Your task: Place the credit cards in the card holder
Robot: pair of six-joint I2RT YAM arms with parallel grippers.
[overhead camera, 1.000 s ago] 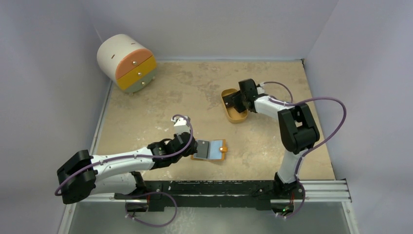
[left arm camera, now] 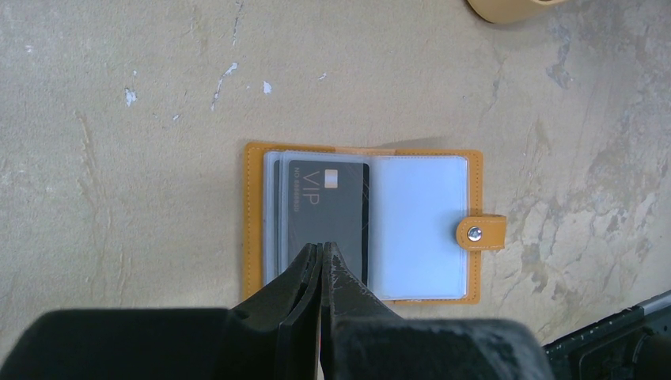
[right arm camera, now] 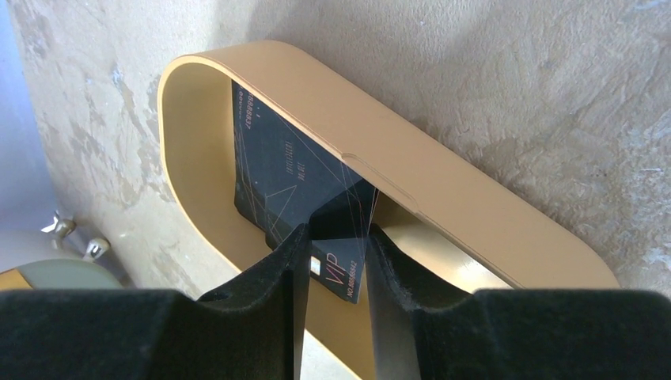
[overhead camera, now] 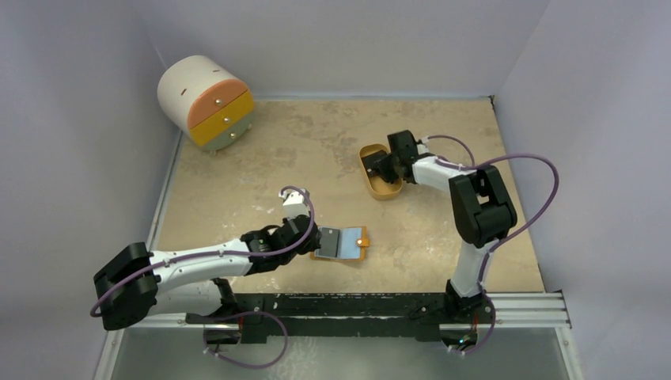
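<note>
The brown card holder lies open on the table, a black VIP card in its left clear sleeve and a blank white page on the right. My left gripper is shut above the holder's lower left part, with nothing showing between its fingers. Across the table, black cards lie overlapped in a tan oval tray. Down inside that tray, my right gripper is partly open, its fingertips on either side of a dark card area. Whether they touch a card cannot be told.
A round-topped drawer cabinet stands at the back left. Bare table separates the tray from the cabinet and the holder. High tray walls rise close around the right fingers.
The right gripper has shifted slightly within the tray over the last second. My left arm, the holder and the tray look unmoved.
</note>
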